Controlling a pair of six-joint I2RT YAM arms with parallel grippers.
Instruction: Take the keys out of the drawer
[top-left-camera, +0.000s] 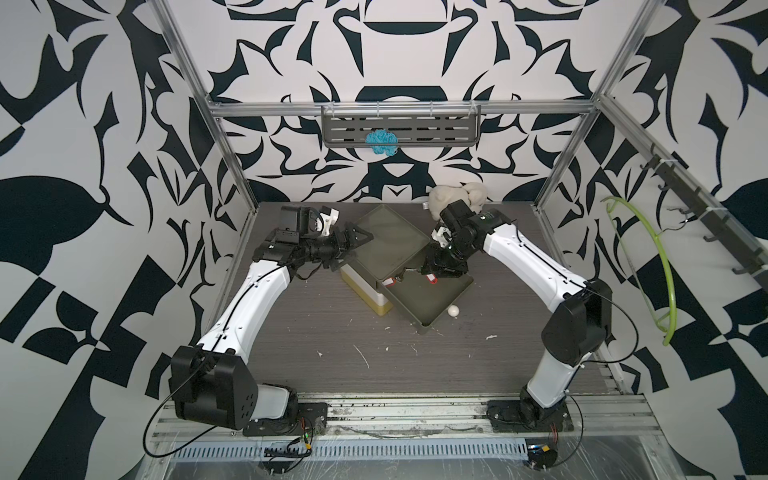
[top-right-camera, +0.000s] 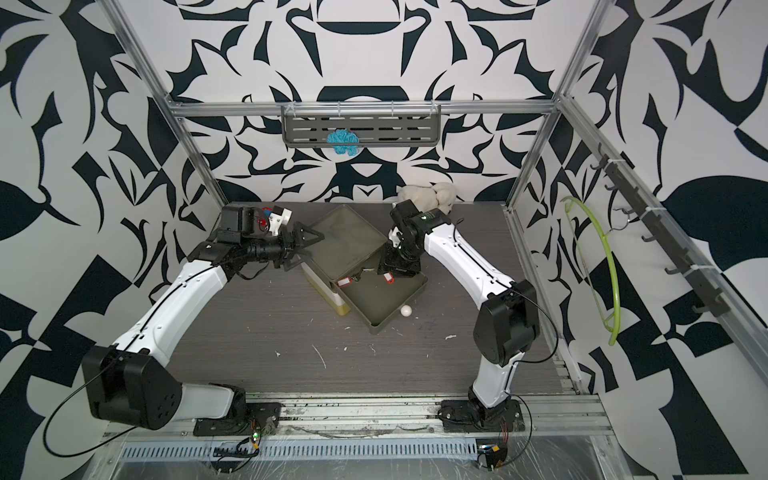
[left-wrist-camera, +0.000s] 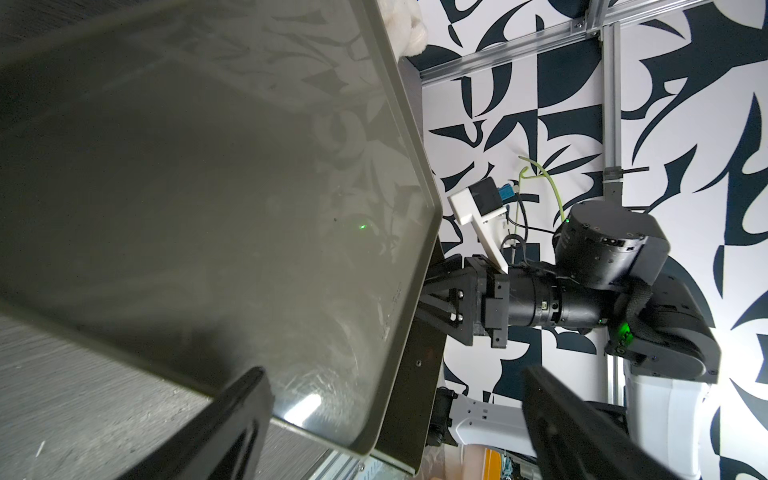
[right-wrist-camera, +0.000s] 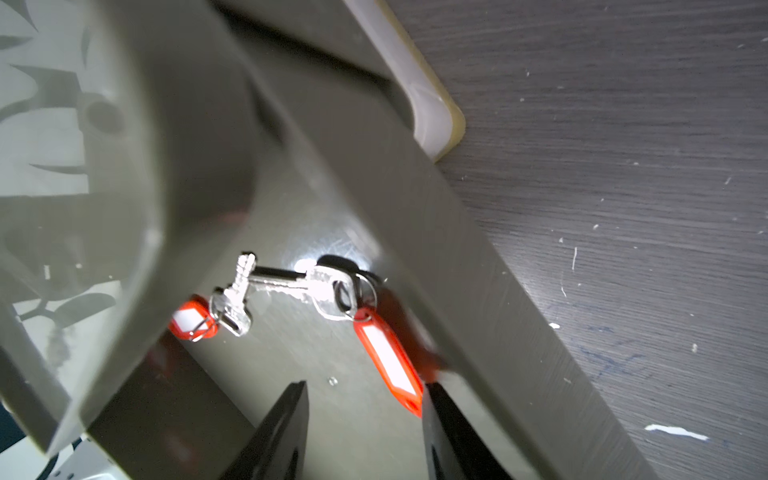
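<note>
Two sets of keys lie on the drawer's floor. One set (right-wrist-camera: 328, 286) has a red tag (right-wrist-camera: 389, 360) with a white label; the other (right-wrist-camera: 232, 308) has its red tag (right-wrist-camera: 192, 318) close to the drawer's inner end. The grey-green drawer (top-left-camera: 424, 308) is pulled out of its box. In the right wrist view my right gripper is open over the drawer, the nearer red tag showing beside one fingertip, nothing gripped. My left gripper is by the box's top (left-wrist-camera: 240, 200), fingers spread and nothing between them.
A small white ball (top-left-camera: 453, 310) rests on the table beside the drawer. Behind my right arm sits a pale plush toy (top-right-camera: 428, 197). The front of the table (top-left-camera: 432, 368) is clear apart from small scraps.
</note>
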